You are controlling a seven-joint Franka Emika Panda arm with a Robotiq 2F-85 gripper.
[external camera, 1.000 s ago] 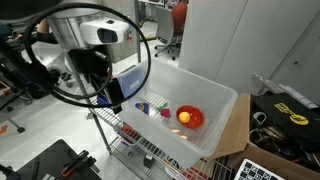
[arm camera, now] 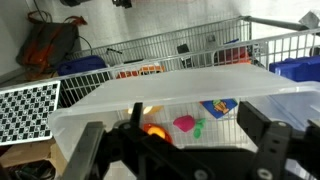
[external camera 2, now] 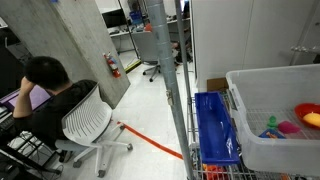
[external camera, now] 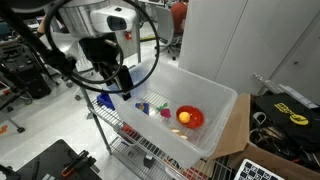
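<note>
A translucent grey bin (external camera: 210,92) stands on the wire rack. Inside it lies a red bowl (external camera: 195,120) with a yellow-orange item (external camera: 184,117) in it. Beside the bowl are a pink piece (arm camera: 184,123), a green piece (arm camera: 198,130) and a blue piece (arm camera: 218,107). My gripper is open, its dark fingers wide apart with nothing between them. In exterior view 1 it hangs above the bin's left end. The wrist view looks past the near wall into the bin, and the gripper body covers part of the inside.
A blue bin (external camera 2: 215,130) sits on the rack left of the grey one. To the right are a cardboard box (external camera: 234,130), a black bag (external camera: 290,118) and a checkered board (external camera: 255,172). A seated person (external camera 2: 62,95) is in the background.
</note>
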